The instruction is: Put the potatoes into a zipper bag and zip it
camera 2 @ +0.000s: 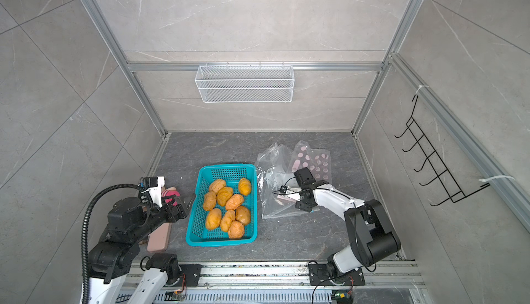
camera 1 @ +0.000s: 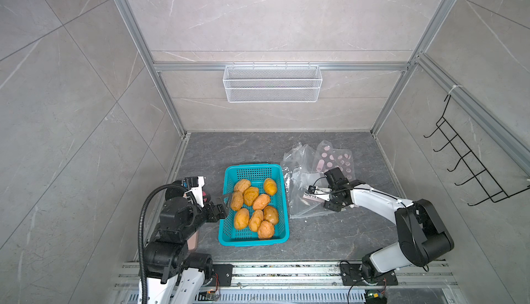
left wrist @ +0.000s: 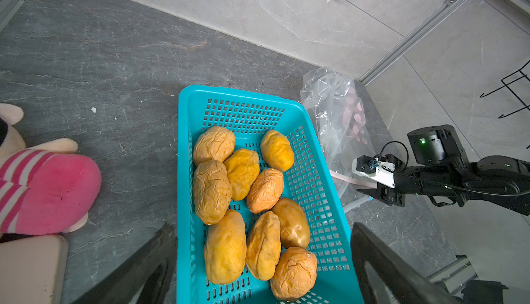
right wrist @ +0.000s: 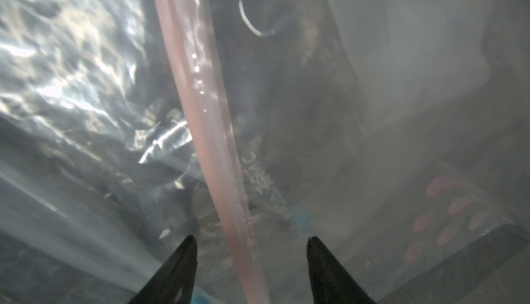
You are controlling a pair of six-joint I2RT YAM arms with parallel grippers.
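Several potatoes lie in a teal perforated basket. Right of it, a clear zipper bag lies flat, its pink zip strip crossing the right wrist view; a pink-dotted plastic piece lies at its back. My right gripper is over the bag, open, its fingers either side of the pink strip. My left gripper is open above the basket's left side, nothing held.
A pink striped plush toy and a pale pink object lie left of the basket. A white wire shelf hangs on the back wall, black hooks on the right wall. The back-left counter is clear.
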